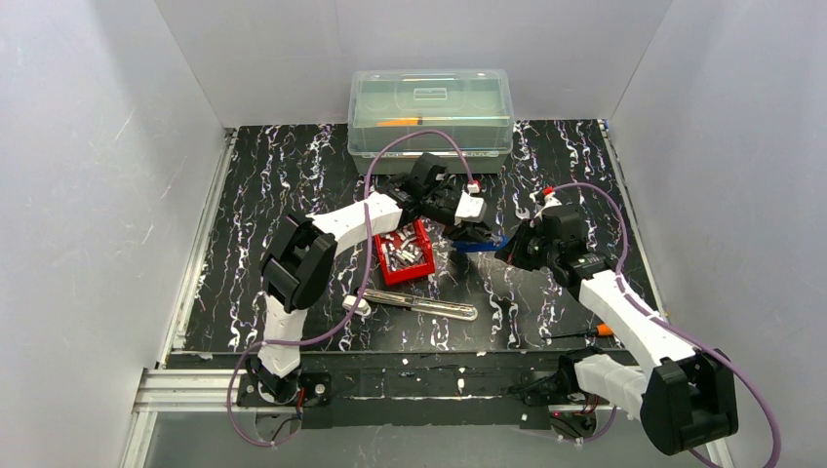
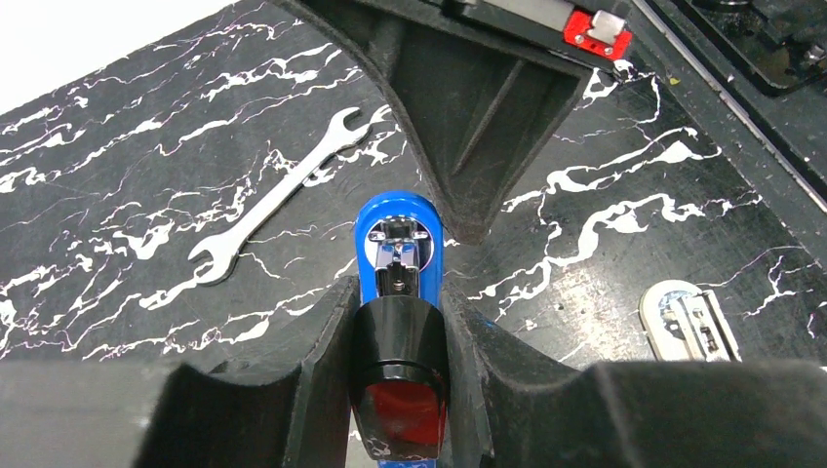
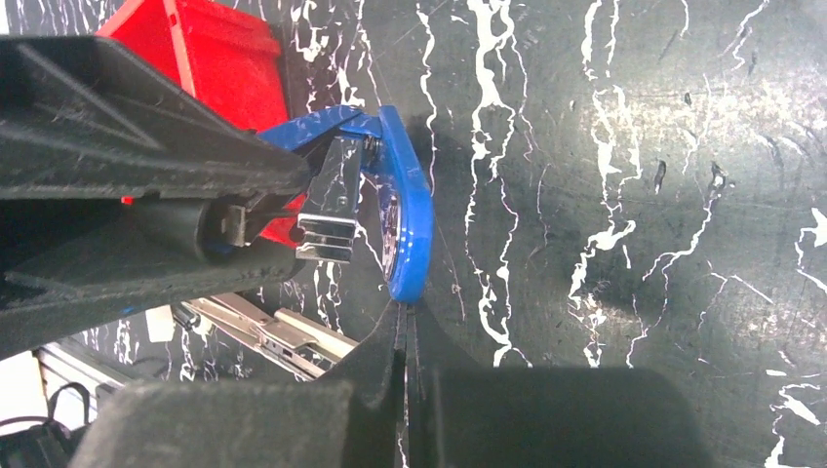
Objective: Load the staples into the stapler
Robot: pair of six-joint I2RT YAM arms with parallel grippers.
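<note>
A blue and black stapler point(image 1: 477, 246) hangs over the middle of the table, with my left gripper shut round its black part. In the right wrist view its silver magazine point(image 3: 332, 200) stands at an angle, apart from both the blue base point(image 3: 414, 210) and the blue upper arm. My right gripper is shut, nothing showing between its fingers. Its tips are at the near end of the blue base; whether they touch it I cannot tell. No staple strip can be made out.
Left of the stapler is a red bin point(image 1: 422, 272) of small metal pieces. A long metal tool point(image 1: 444, 308) and a white item point(image 1: 358, 306) lie in front. A wrench point(image 2: 283, 195) lies flat. The clear lidded box point(image 1: 429, 146) stands behind; an orange-handled screwdriver point(image 1: 603, 331) lies front right.
</note>
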